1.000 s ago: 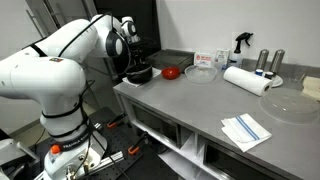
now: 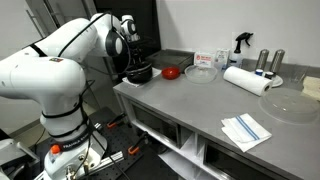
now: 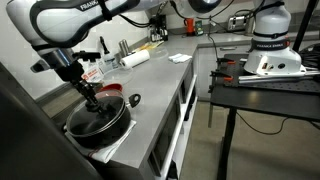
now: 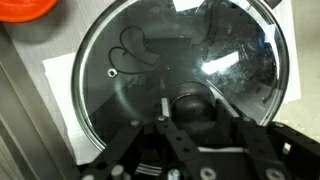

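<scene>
A black pot [image 3: 84, 135] with a glass lid [image 3: 98, 116] over it stands at the far end of the counter. My gripper [image 3: 92, 98] reaches down to the middle of that lid. Looking straight down in the wrist view, the clear lid [image 4: 125, 70] has a metal rim and a round black knob [image 4: 193, 100]. Around the knob, the fingers of my gripper are shut on it. Exterior view 1 shows the dark pot [image 2: 138, 74] beneath the arm, small and partly shaded. Whether the lid sits fully on the pot's rim cannot be told.
Beside the pot is a red bowl [image 2: 169, 73], with a clear container [image 2: 202, 74] farther along. A paper towel roll [image 2: 247, 81], clear lids [image 2: 290, 105] and a folded cloth [image 2: 245, 129] lie on the counter [image 2: 190, 105]. Its middle is clear.
</scene>
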